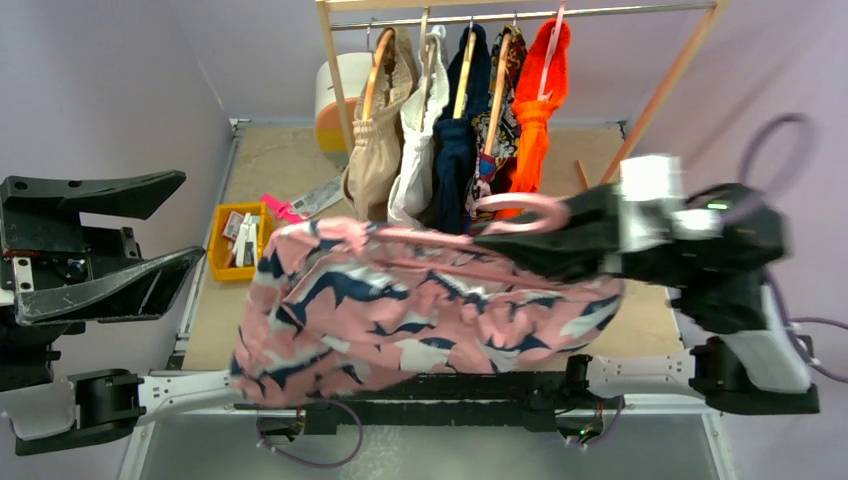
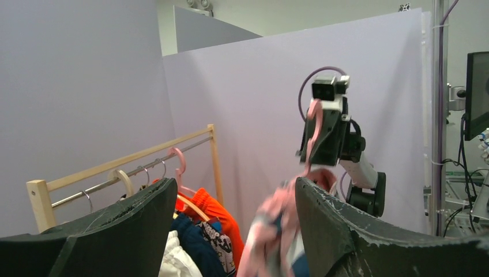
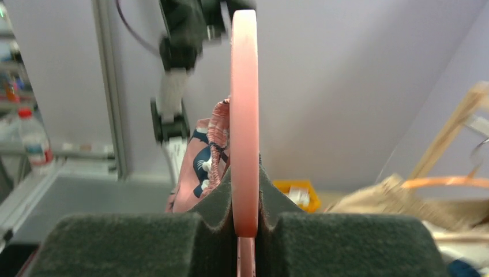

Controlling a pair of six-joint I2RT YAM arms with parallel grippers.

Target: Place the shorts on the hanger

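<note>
Pink shorts (image 1: 400, 320) with navy and white shapes hang over the table, their waistband around the arms of a pink hanger (image 1: 525, 208). My right gripper (image 1: 490, 240) is shut on the hanger just below its hook, and in the right wrist view the pink hanger (image 3: 245, 121) stands upright between the fingers. From the left wrist, the hanger (image 2: 314, 130) and blurred shorts (image 2: 271, 236) show beyond my own fingertips. My left gripper (image 1: 195, 215) stands open at the left side, apart from the shorts, with nothing between its fingers. Folds hide the hanger's far ends.
At the back a rack rail (image 1: 610, 10) carries several hung garments, with orange shorts (image 1: 530, 130) rightmost and free rail to their right. A yellow bin (image 1: 222, 262) sits at the left of the table (image 1: 210, 340).
</note>
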